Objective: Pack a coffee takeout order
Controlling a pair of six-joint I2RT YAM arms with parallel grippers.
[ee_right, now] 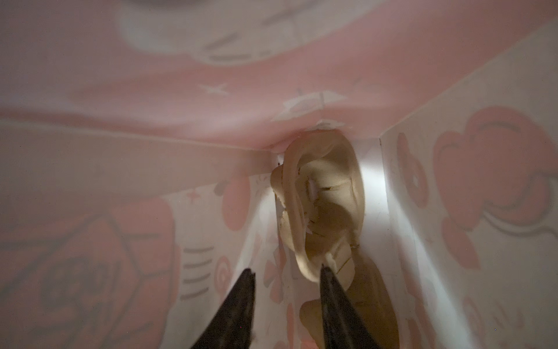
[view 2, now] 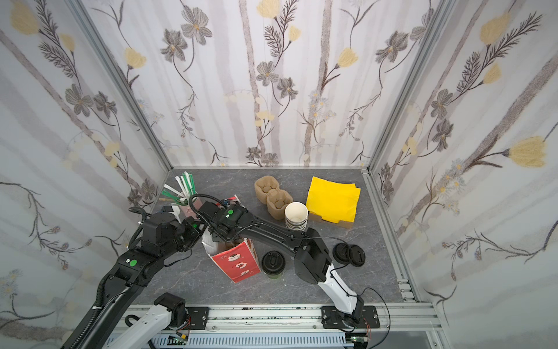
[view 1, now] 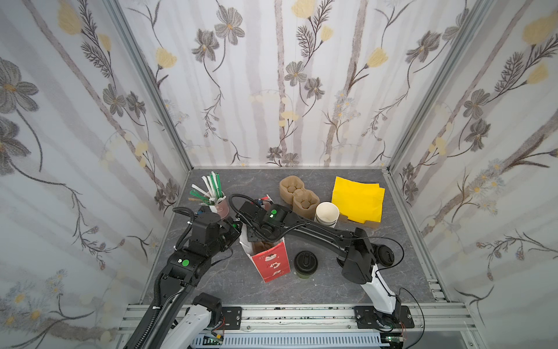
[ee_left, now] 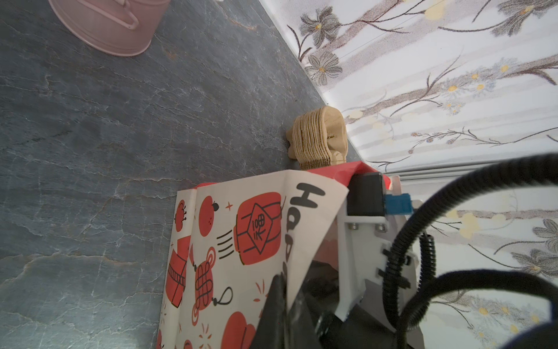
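The red-and-white paper bag [view 1: 271, 263] stands upright at the front middle, its mouth open. My left gripper is shut on the bag's near-side rim, the paper running down between its fingers. My right gripper reaches into the bag from above, part open, with nothing between its fingers. Ahead of it, deep in the bag, a brown pulp cup carrier [ee_right: 328, 192] sits against the far wall. One fingertip [ee_right: 327, 274] overlaps the carrier's lower rim in the view; whether it touches cannot be told. A lidded cup [view 1: 305, 264] stands right of the bag.
Pulp carriers [view 1: 304, 201] and stacked paper cups [view 1: 326, 214] are at the back, near yellow napkins [view 1: 357, 199]. A pink bucket [view 1: 221, 208] of straws [view 1: 212, 186] stands back left. Black lids [view 2: 357, 254] lie right, near the right arm. Front-right table is clear.
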